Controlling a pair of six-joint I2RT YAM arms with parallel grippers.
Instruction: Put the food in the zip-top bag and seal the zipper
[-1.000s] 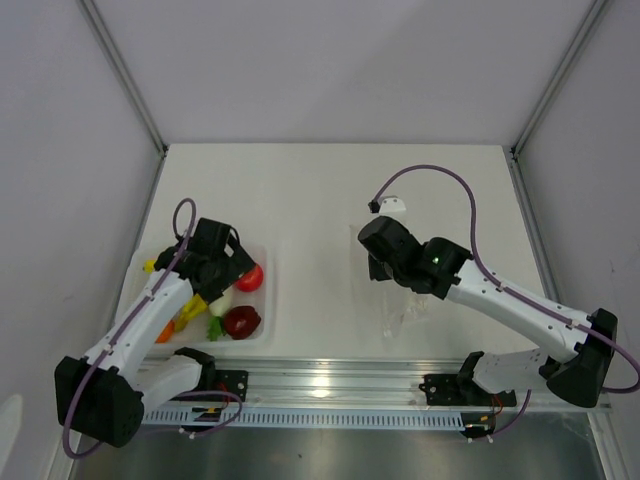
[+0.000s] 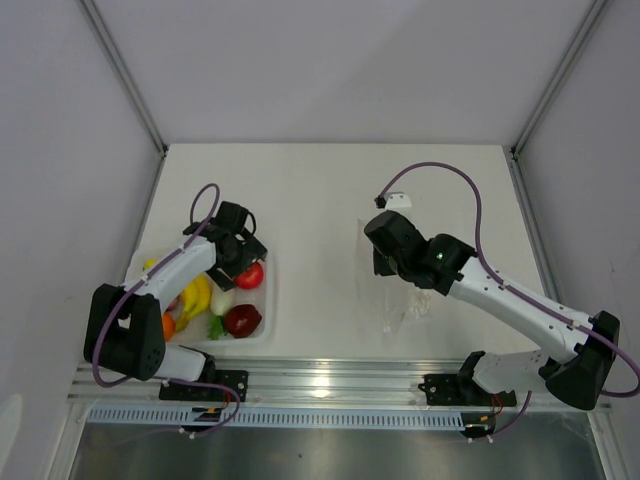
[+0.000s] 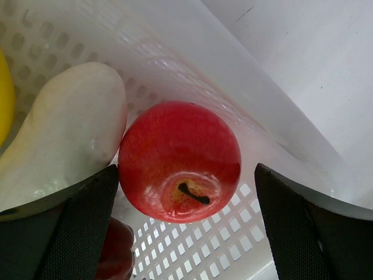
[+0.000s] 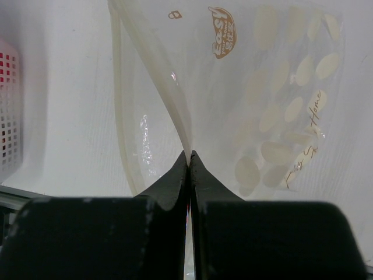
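Note:
My left gripper [image 2: 232,262] is low in the food basket [image 2: 267,310], its open fingers either side of a red apple [image 3: 178,157]. A white vegetable [image 3: 67,125] lies against the apple, with a yellow banana [image 2: 195,300] beside it. A dark red pepper [image 2: 242,320], an orange [image 2: 168,325] and some greens are also in the basket. My right gripper is shut on the edge of the clear zip top bag [image 4: 221,105], which hangs loosely over the table; its opening shows as a narrow strip in the right wrist view.
The white table [image 2: 310,180] is clear between basket and bag and along the back. Walls stand at left, right and back, with a metal rail [image 2: 320,370] along the front edge.
My left gripper has moved rightward and down onto the apple, which now sits between its open fingers. The right gripper has shifted slightly right with the bag.

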